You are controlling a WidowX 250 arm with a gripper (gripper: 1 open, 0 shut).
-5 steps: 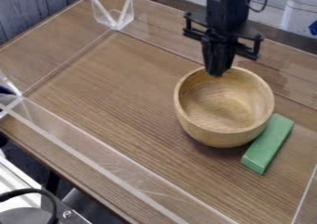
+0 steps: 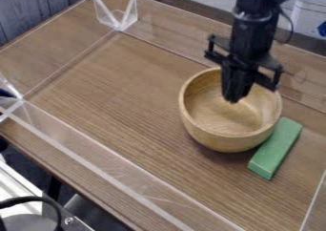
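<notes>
A wide tan bowl [image 2: 231,125] sits on the wooden table toward the right. My black gripper [image 2: 239,82] hangs over the bowl's back part, pointing down; whether its fingers are shut or apart is hard to tell in this blurred view. Beside the bowl at the front right lies a green block [image 2: 274,151].
Clear plastic pieces stand at the back left [image 2: 117,15] and along the left edge. Black cables [image 2: 32,201] show at the lower left. The middle and left of the wooden table [image 2: 102,101] are otherwise clear.
My gripper has moved down and toward the front, further over the bowl. The bowl and green block have not visibly moved.
</notes>
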